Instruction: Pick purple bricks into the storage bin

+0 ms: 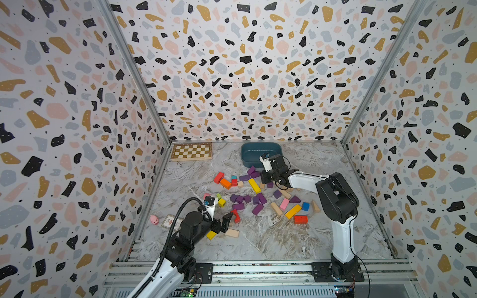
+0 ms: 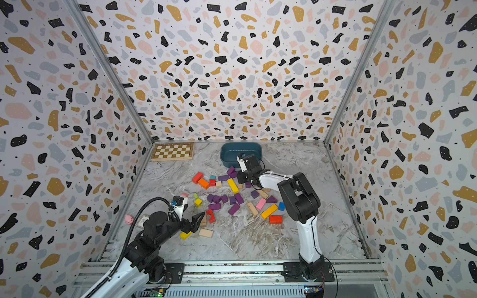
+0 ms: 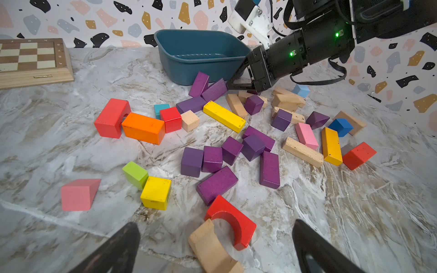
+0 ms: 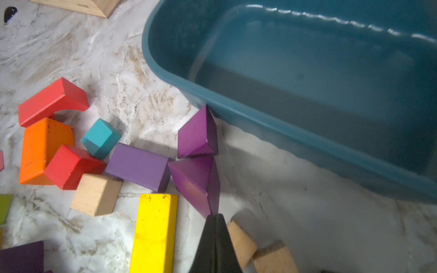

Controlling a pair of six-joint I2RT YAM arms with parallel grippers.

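Observation:
My right gripper is shut with nothing between its fingers. Its tips are at the near corner of a tilted purple brick [image 4: 195,179], which lies outside them. Behind that brick another purple brick [image 4: 198,134] stands against the outer wall of the blue-green storage bin [image 4: 273,125]; the part of the bin floor in view is bare. A longer purple brick [image 4: 138,167] lies to the left. More purple bricks, among them a flat one [image 3: 217,185], are scattered mid-table. My left gripper stands open above the front of the table, its fingers wide apart and empty.
A yellow bar [image 4: 153,232] and wooden blocks [image 4: 241,241] lie close around the right gripper. Red, orange and teal blocks are grouped left of them. A red arch [image 3: 232,218] and a wooden piece [image 3: 214,248] lie below the left gripper. A chessboard [image 1: 191,152] sits back left.

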